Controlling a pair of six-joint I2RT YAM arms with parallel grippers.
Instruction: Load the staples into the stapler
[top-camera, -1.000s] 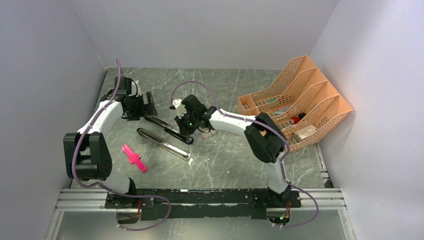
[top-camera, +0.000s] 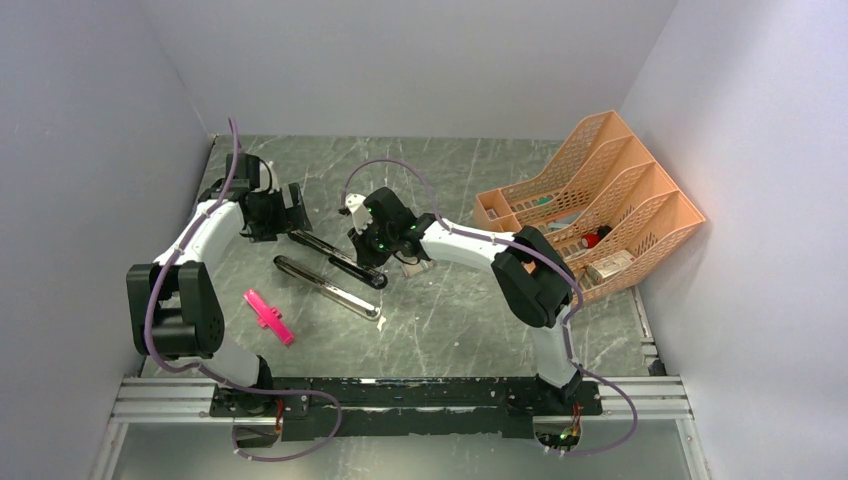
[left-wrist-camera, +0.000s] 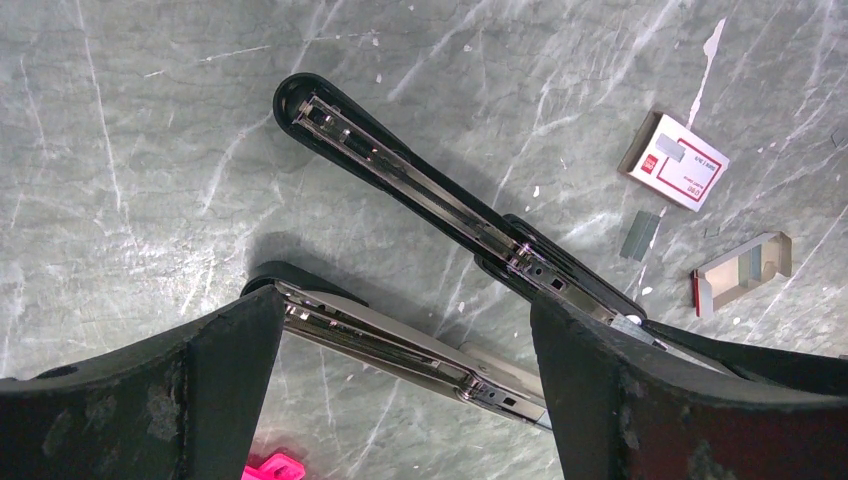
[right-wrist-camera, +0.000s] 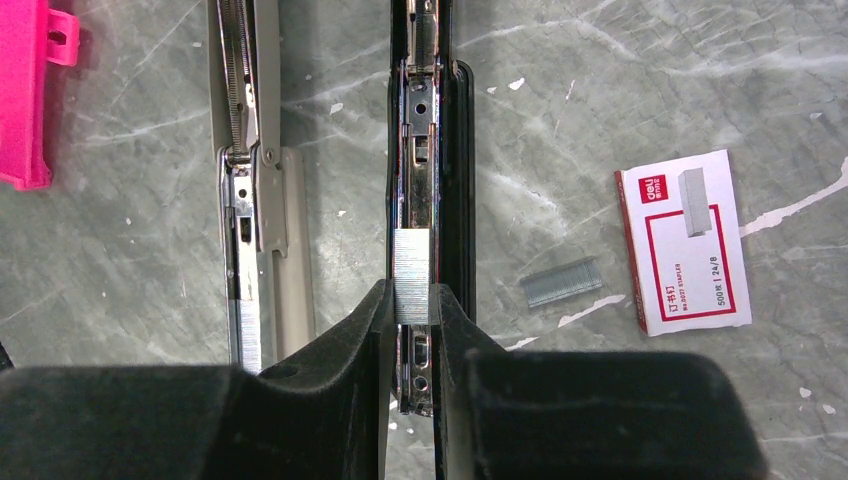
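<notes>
The black stapler (left-wrist-camera: 440, 205) lies opened flat, its magazine channel exposed. A silver strip of staples (right-wrist-camera: 411, 262) is in that channel, lined up with it in the right wrist view. My right gripper is shut on the strip's near end, one fingertip on each side; whether the strip sits fully down cannot be told. My left gripper hangs open near the far end of the staplers, nothing between its fingers. Beside the black stapler, a grey stapler (right-wrist-camera: 243, 200) is also opened, with staples (right-wrist-camera: 249, 335) in its channel.
Right of the black stapler lie a loose staple strip (right-wrist-camera: 561, 283) and a white-and-red staple box (right-wrist-camera: 690, 285) with a strip printed on it. An opened small box (left-wrist-camera: 740, 275) is nearby. A pink stapler (top-camera: 268, 317) lies front left; an orange organizer (top-camera: 640, 205) stands at right.
My right gripper has shifted very slightly up and toward the back, staying over the black stapler. The left arm has shifted slightly left; the staplers look unmoved.
</notes>
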